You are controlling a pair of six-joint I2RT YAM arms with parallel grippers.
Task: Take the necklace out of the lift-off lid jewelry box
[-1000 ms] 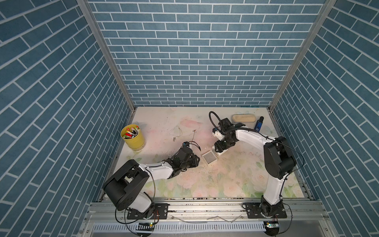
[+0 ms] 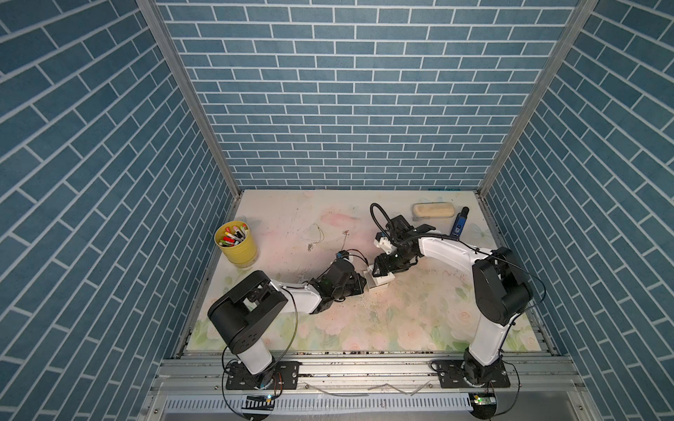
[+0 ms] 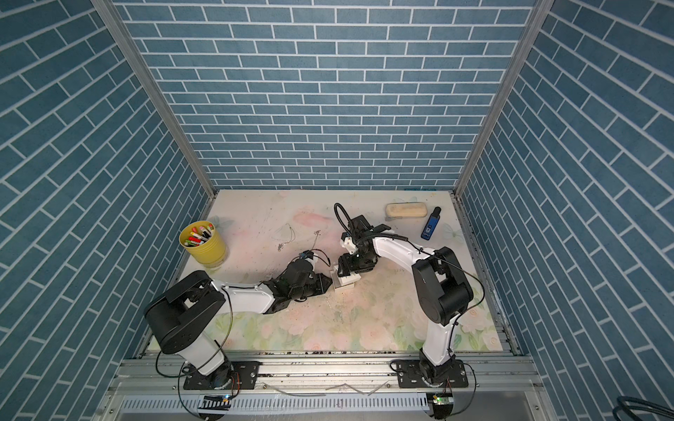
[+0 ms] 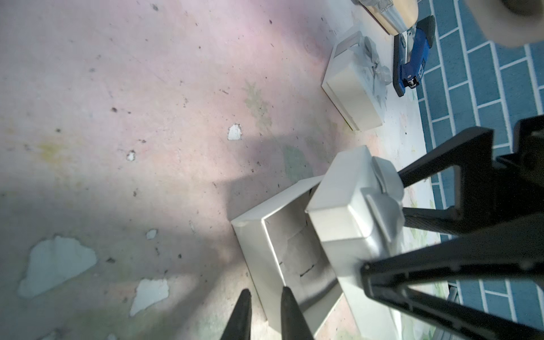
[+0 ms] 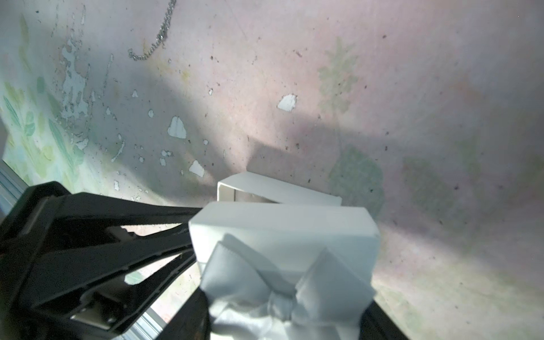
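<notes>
The white open jewelry box base [image 4: 255,249] sits at table centre, with my left gripper at its near side, fingertips on its wall. The white bowed lid [image 5: 283,226] is tilted over the box, between the fingers of my right gripper; whether they grip it is unclear. Part of the box's grey interior shows in the left wrist view, with no necklace clearly visible there. Chains [image 2: 316,238] lie on the table behind the left gripper; one shows as a silver necklace [image 5: 155,42] in the right wrist view.
A yellow pen cup [image 2: 238,249] stands at the left. A second bowed white box [image 4: 351,85], a beige oblong object [image 2: 433,209] and a blue object [image 2: 460,223] are toward the back right. The front of the table is clear.
My right gripper and the lid have moved left and toward the front, now covering part of the box base. My left gripper has moved slightly right to the box.
</notes>
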